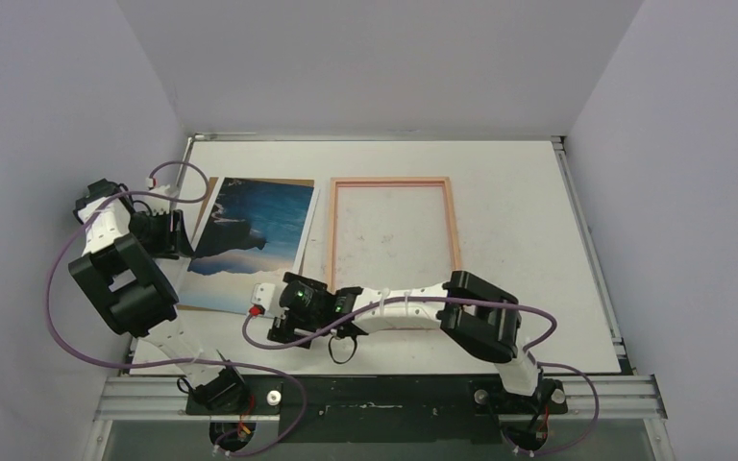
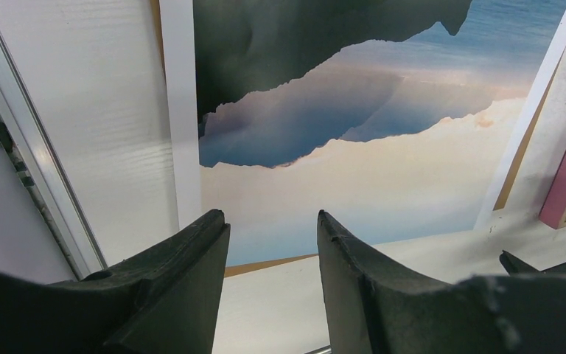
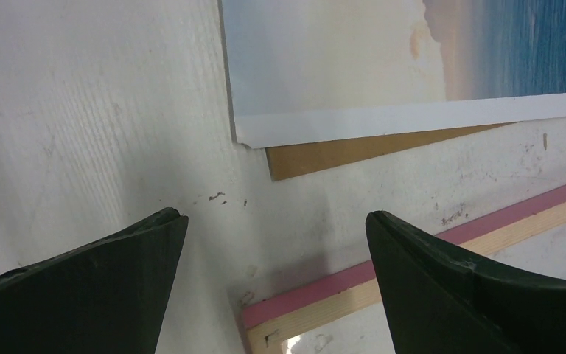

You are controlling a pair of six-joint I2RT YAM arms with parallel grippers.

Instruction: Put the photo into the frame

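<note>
The photo, a sea and cloud picture with a white border, lies on a slightly turned brown board at the left of the table. To its right rests the wooden frame, flat and empty. My left gripper is over the photo's left side, its fingers part open with nothing between them. Beyond the photo's near right corner is my right gripper, wide open and empty, with the frame's corner showing between its fingers. In the top view the right arm hides the frame's near left corner.
The white table is bare to the right of the frame. A metal rail and a grey wall stand close on the left. Purple cables loop along both arms.
</note>
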